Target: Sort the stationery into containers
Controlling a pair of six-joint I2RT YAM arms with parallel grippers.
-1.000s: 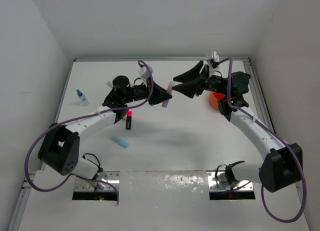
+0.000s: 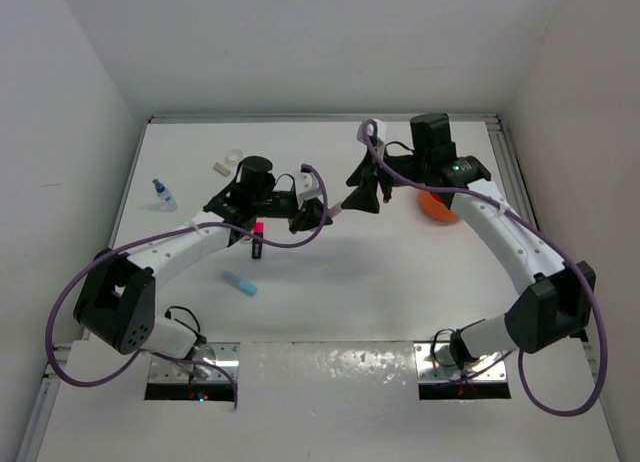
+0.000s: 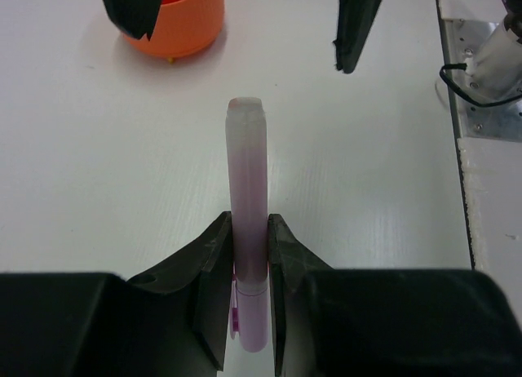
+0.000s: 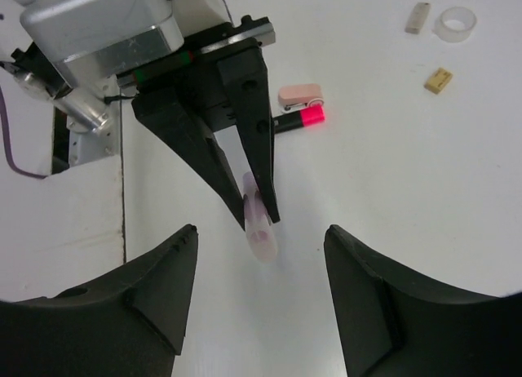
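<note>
My left gripper is shut on a pale pink pen-like stick (image 3: 249, 165), held upright in the left wrist view. In the top view it is at the centre, facing my right gripper (image 2: 364, 192), whose fingers stand apart a short way right of the stick, empty. The right wrist view shows the stick's pink end (image 4: 259, 234) between those open fingers, some distance beyond them. An orange container (image 3: 179, 30) sits on the table behind the right gripper.
On the left lie a blue-capped bottle (image 2: 165, 196), a blue stick (image 2: 239, 282), a black-and-red marker (image 4: 298, 119), a pink stapler-like item (image 4: 299, 94), a tape ring (image 4: 455, 34) and small erasers (image 4: 438, 80). The front middle is clear.
My right gripper has moved left and toward the front, turning as it nears the stick. My left gripper, still holding the stick, has shifted slightly down in the top view and turned.
</note>
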